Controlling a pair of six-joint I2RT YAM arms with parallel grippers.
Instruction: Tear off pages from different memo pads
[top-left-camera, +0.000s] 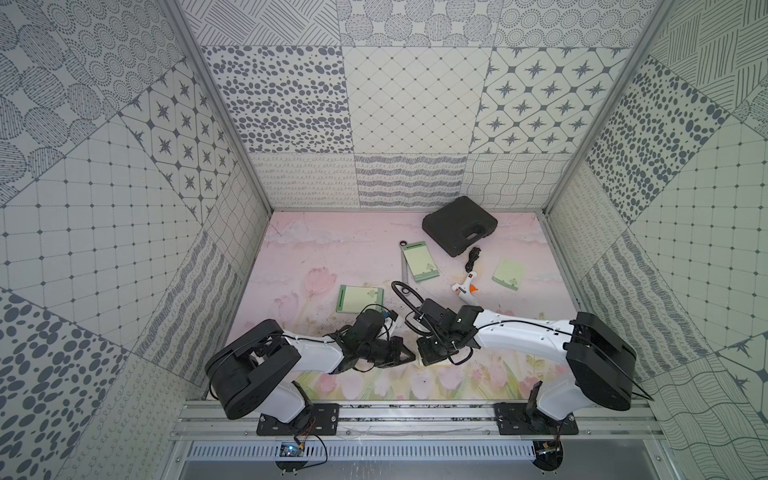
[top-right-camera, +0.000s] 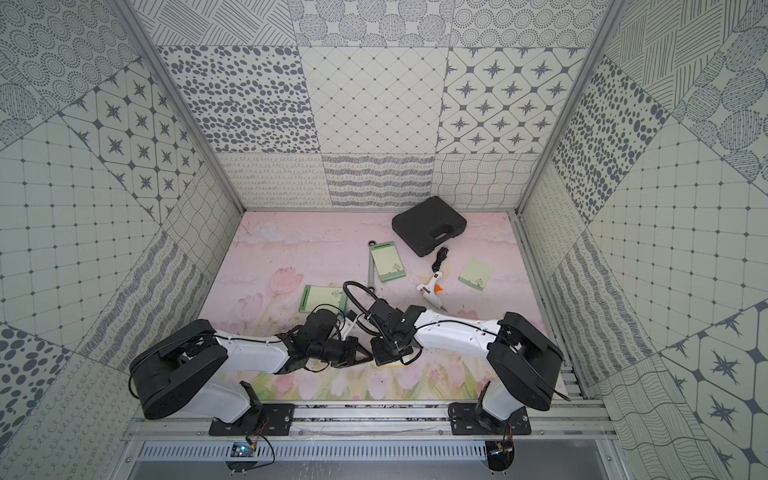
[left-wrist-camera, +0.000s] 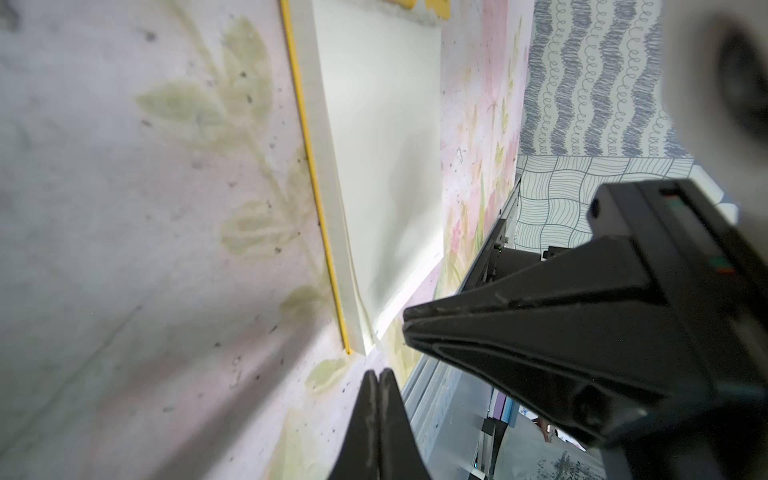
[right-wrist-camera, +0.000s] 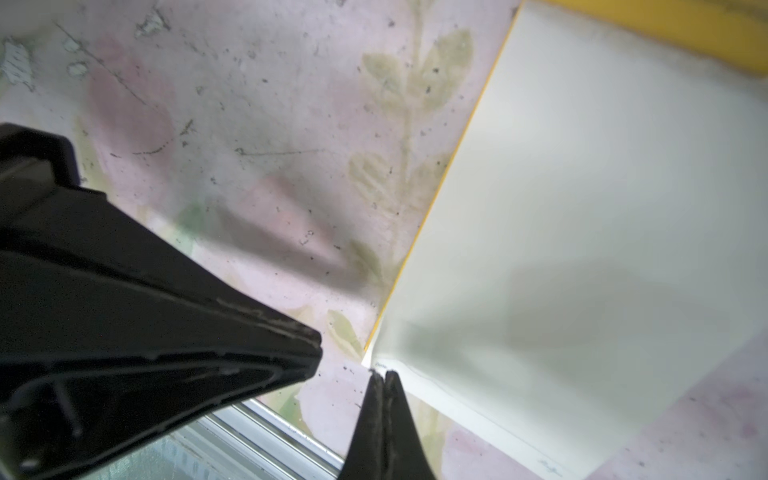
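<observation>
A white memo pad (left-wrist-camera: 384, 136) with a yellow backing lies on the table, mostly hidden by the arms in the top views. Its front corner shows a slightly lifted top sheet. My left gripper is shut just off that corner, with no paper visible between its fingers. In the right wrist view my right gripper is also shut, its tips by the same corner and nothing seen between them. Two green-edged memo pads show in the top left view: one (top-left-camera: 360, 299) left of centre, another (top-left-camera: 421, 262) farther back.
Behind the arms lie a wrench (top-left-camera: 404, 268), a white glue gun (top-left-camera: 465, 289), a black cable (top-left-camera: 473, 258) and a black case (top-left-camera: 460, 225). A flat green sheet or pad (top-left-camera: 509, 273) rests at the right. The back left of the table is clear.
</observation>
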